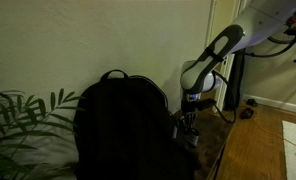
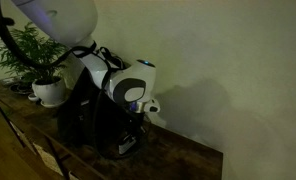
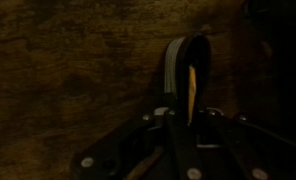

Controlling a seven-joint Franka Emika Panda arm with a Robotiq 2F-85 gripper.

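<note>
A grey cup-like holder (image 3: 172,66) with a dark opening lies in the wrist view against dark wood. Inside it an orange strip (image 3: 192,92) runs toward my fingers. My gripper meets the near end of the holder and looks shut on it; the contact itself is too dark to make out clearly. In exterior view 1 the gripper (image 1: 188,122) points down, low over the dark surface, right of a large black bag (image 1: 123,125). Exterior view 2 shows the gripper (image 2: 138,118) beside that black bag (image 2: 83,108), with a pale item (image 2: 126,145) below it.
A leafy plant (image 1: 26,125) stands at the left, its white pot (image 2: 50,94) visible from the other side. The wall (image 1: 78,40) runs close behind. Bare dark tabletop (image 2: 183,155) extends to the right in exterior view 2.
</note>
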